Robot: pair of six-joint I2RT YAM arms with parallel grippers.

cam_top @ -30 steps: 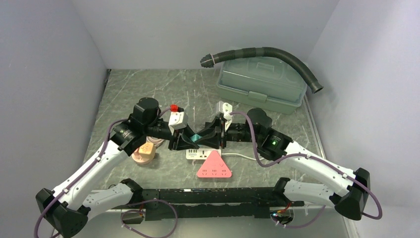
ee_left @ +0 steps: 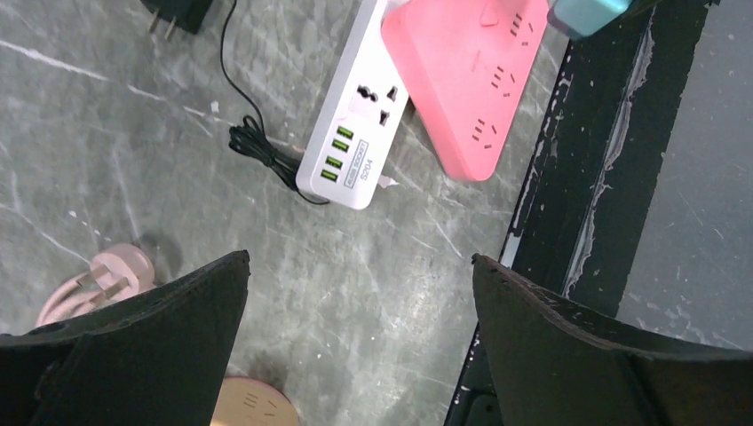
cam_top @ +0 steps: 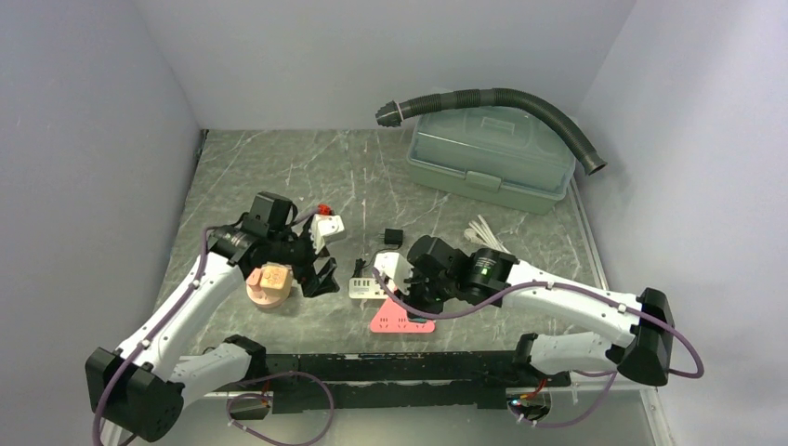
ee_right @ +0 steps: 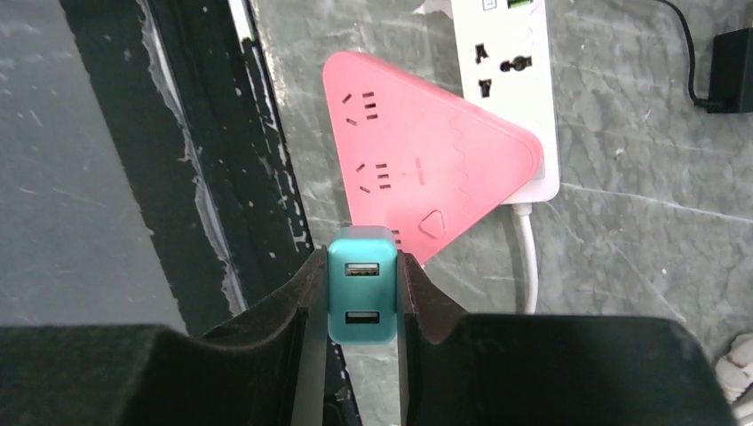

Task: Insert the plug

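Between the fingers of my right gripper is the teal plug (ee_right: 362, 306), its face with two USB slots toward the camera. In the right wrist view the plug overlaps the lower edge of the pink triangular socket board (ee_right: 413, 146); its prongs are hidden, so contact with the board cannot be told. At the upper right of the left wrist view, the teal plug (ee_left: 590, 9) shows at the board's edge. My left gripper is open and empty, left of the white power strip (ee_left: 355, 115).
A black adapter (cam_top: 393, 238) with its cable lies behind the strip. Round wooden and pink pieces (cam_top: 269, 285) sit by the left arm. A green toolbox (cam_top: 492, 153) with a black hose (cam_top: 520, 96) fills the back right. The back left table is clear.
The plug was between both grippers; the left let go and drew back left. My right gripper carried the plug toward the front, from above the white strip to the pink board.
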